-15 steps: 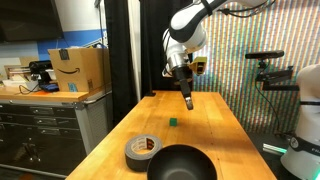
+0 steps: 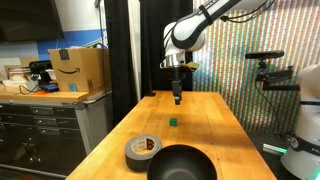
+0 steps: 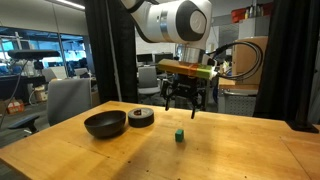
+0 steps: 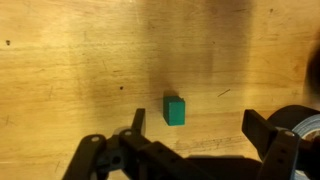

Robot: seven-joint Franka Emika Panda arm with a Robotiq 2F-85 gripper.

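A small green block (image 4: 174, 110) lies on the wooden table, upright-looking in exterior view 2, where the same green block (image 3: 179, 135) stands below my gripper (image 3: 182, 103). In the wrist view my gripper spreads its two dark fingers wide apart, with the block showing on the table between and slightly beyond them. Exterior view 1 has my gripper (image 2: 178, 98) above the table, clear of the green block (image 2: 173, 122). Nothing is held.
A black bowl (image 2: 181, 163) and a roll of grey tape (image 2: 143, 148) sit together at the near end of the table in exterior view 1. The tabletop (image 3: 240, 140) around the block is clear.
In exterior view 1 my gripper has shifted left, toward a place above the green block. The block, bowl and tape have stayed where they were.
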